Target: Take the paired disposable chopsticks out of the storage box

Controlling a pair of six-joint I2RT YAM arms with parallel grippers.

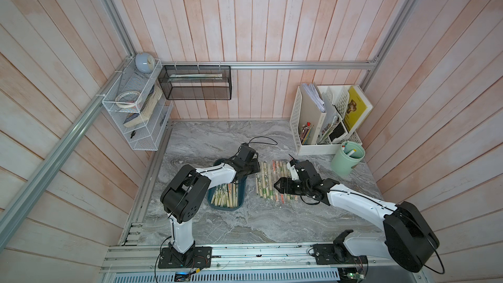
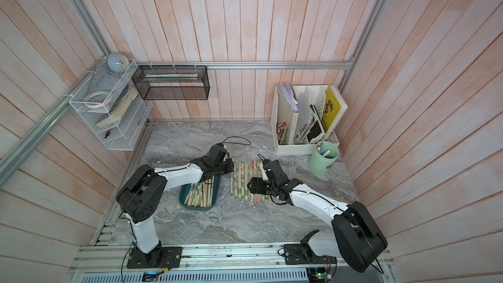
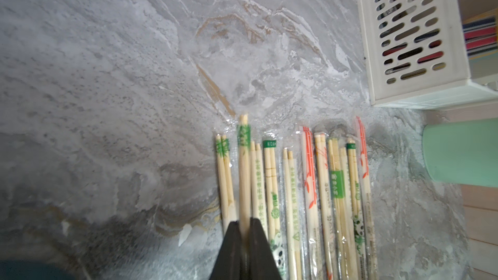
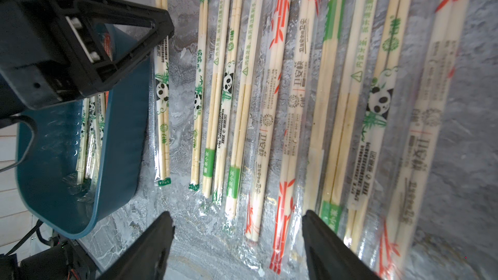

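Observation:
A blue-green storage box point(image 1: 241, 199) holding several wrapped chopstick pairs stands left of centre in the top left view. My left gripper is shut on one panda-marked chopstick pair point(image 4: 162, 124), just right of the box wall point(image 4: 116, 145). This pair hangs upright in the right wrist view, roughly parallel to a row of wrapped chopsticks point(image 4: 263, 119) on the table; its height over the surface is hard to tell. Above that row, my right gripper stands open, its two blurred fingers point(image 4: 155, 246) wide apart with nothing gripped.
A white file holder point(image 1: 314, 149) and a green cup point(image 1: 343, 163) stand at the back right. Behind the left gripper a black cable loop point(image 1: 264, 139) sticks out from the gripper, above the table. Marble surface in front of the row point(image 1: 267, 225) is clear.

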